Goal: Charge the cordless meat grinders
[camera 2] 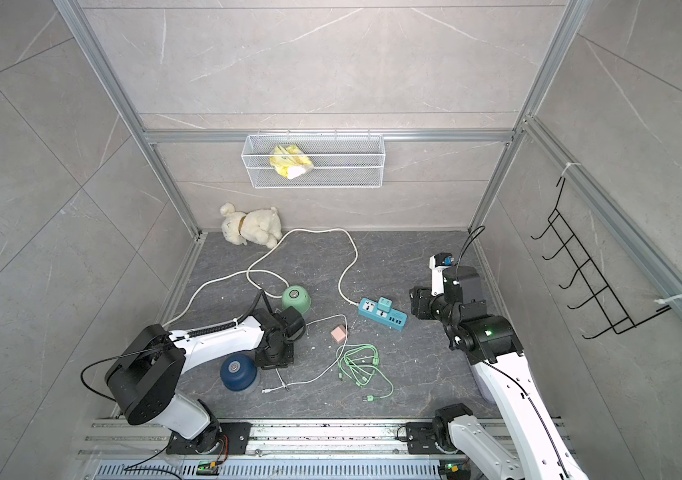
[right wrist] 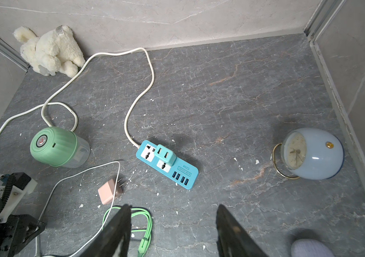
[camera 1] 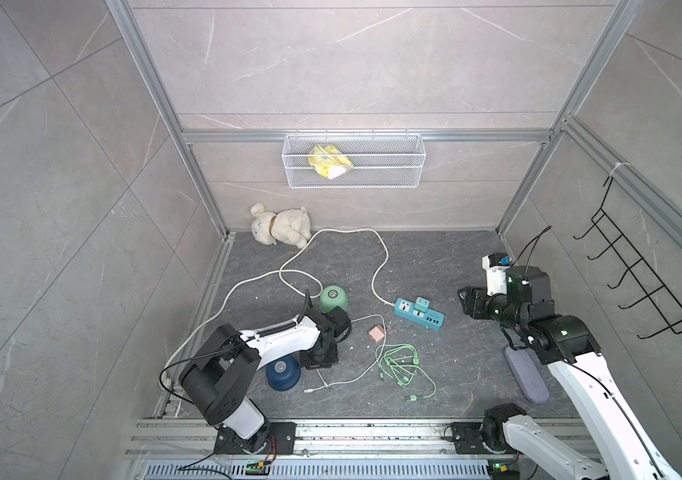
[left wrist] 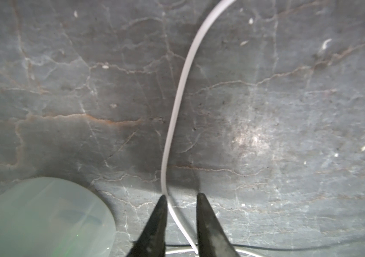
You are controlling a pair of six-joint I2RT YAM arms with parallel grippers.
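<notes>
My left gripper points down over a white cable [left wrist: 175, 115], fingers apart and nothing clearly held between them. The green grinder [right wrist: 58, 146] stands behind it; the blue grinder [camera 1: 282, 373] sits just left of it, near the front. A pink charger [right wrist: 107, 192], green cables [camera 1: 405, 364] and a turquoise power strip [right wrist: 166, 168] lie in the middle. My right gripper hangs open and empty at the right, above the table.
A plush toy [right wrist: 52, 51] lies at back left, a light blue clock [right wrist: 319, 156] at right, a purple case [camera 1: 526, 374] at front right. The back right table [right wrist: 242, 85] is clear.
</notes>
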